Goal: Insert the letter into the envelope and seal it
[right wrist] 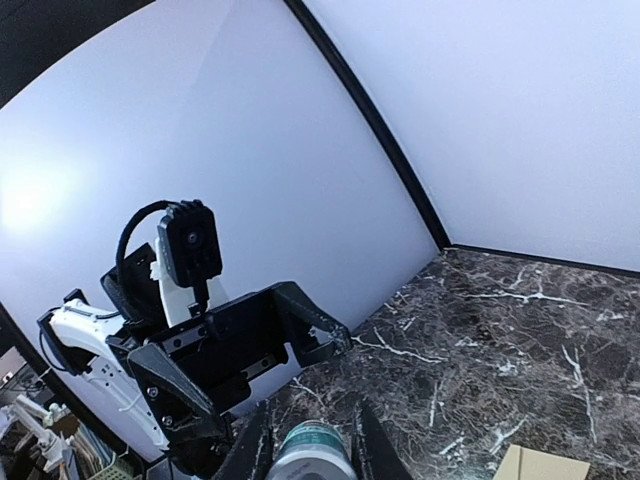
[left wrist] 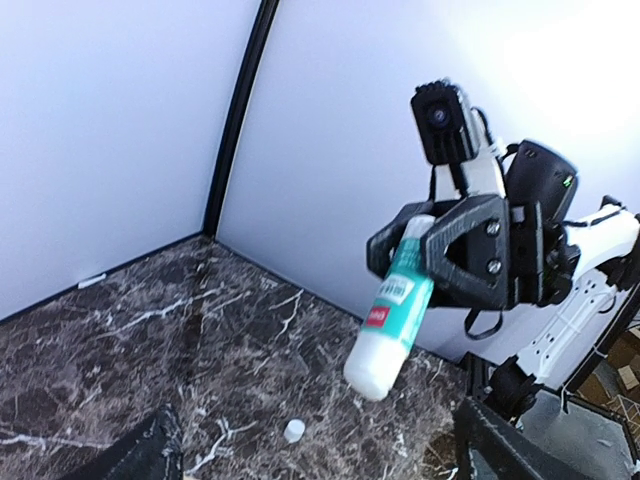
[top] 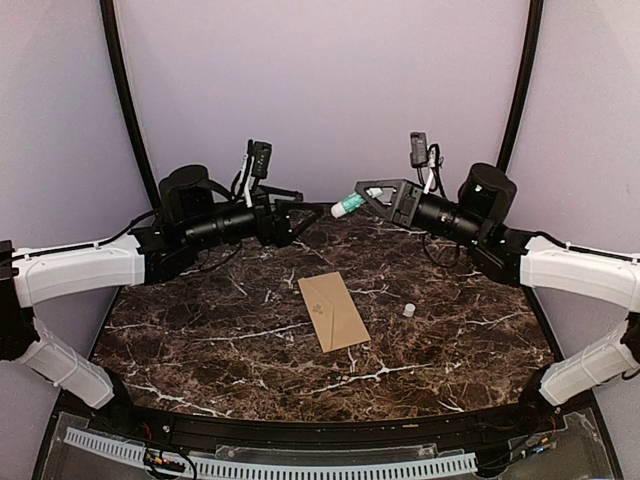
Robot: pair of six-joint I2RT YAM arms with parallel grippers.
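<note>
A brown envelope [top: 334,311] lies flat and slightly turned in the middle of the dark marbled table; diagonal fold lines show on its face. No separate letter is visible, and the inside is hidden. High above the table, my right gripper [top: 377,193] is shut on a green-and-white glue stick [left wrist: 393,305], whose white end tilts down toward my left arm. My left gripper [top: 306,210] faces it from the left, its fingers wide apart and empty, as the right wrist view confirms. A small white cap [top: 409,310] stands on the table to the right of the envelope.
A small white piece [left wrist: 92,281] lies at the table's back edge. Around the envelope the tabletop is clear. Pale walls [top: 330,100] enclose the back and sides.
</note>
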